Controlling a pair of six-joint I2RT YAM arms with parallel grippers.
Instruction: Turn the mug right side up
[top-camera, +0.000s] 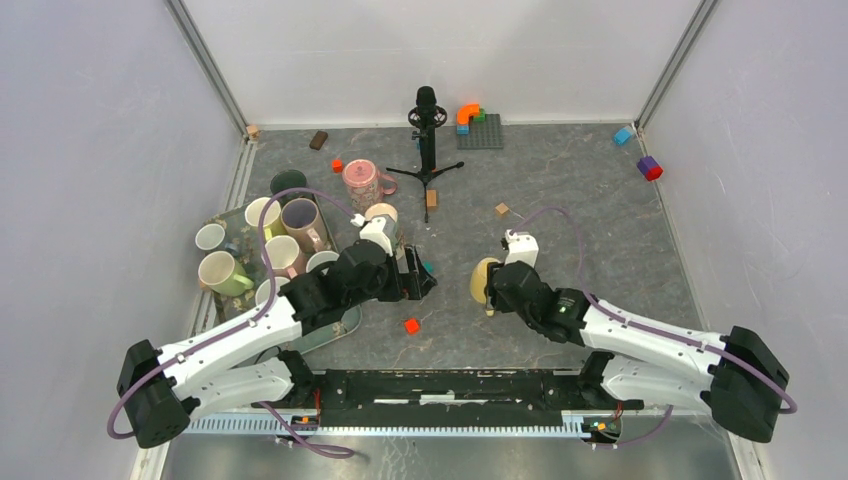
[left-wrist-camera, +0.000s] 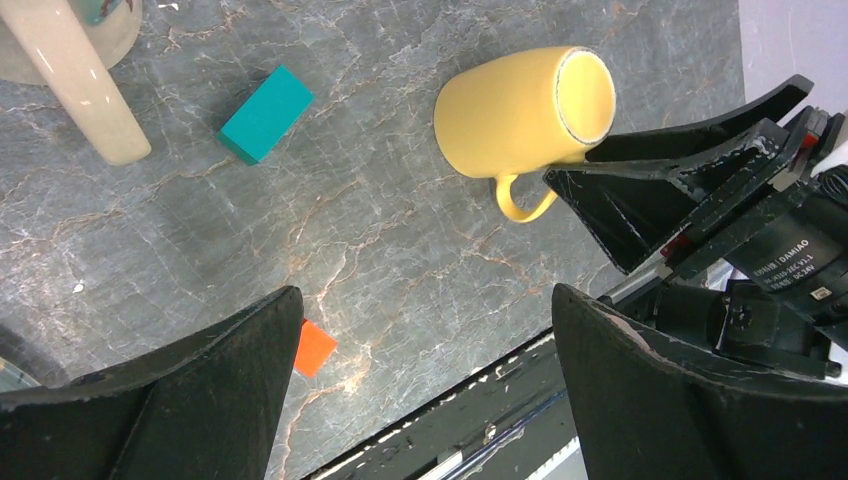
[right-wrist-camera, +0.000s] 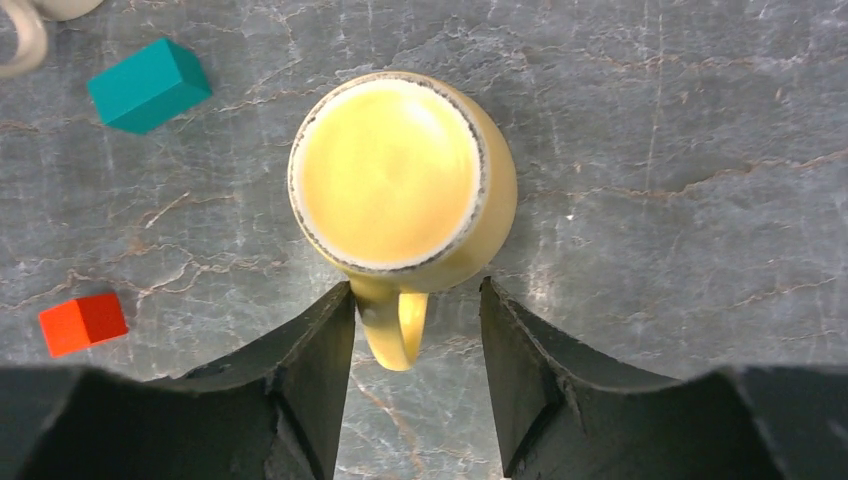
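The yellow mug stands upside down on the grey table in the left wrist view, its handle toward the front. In the right wrist view it fills the middle, its yellow round end facing up at the camera. My right gripper is over it, fingertips either side of the handle, part open; whether they touch the handle I cannot tell. My left gripper stands open to the left of the mug, nothing between its fingers.
A teal block and a red cube lie left of the mug. A tray of several mugs fills the left side. A black stand stands at the back. The right of the table is mostly clear.
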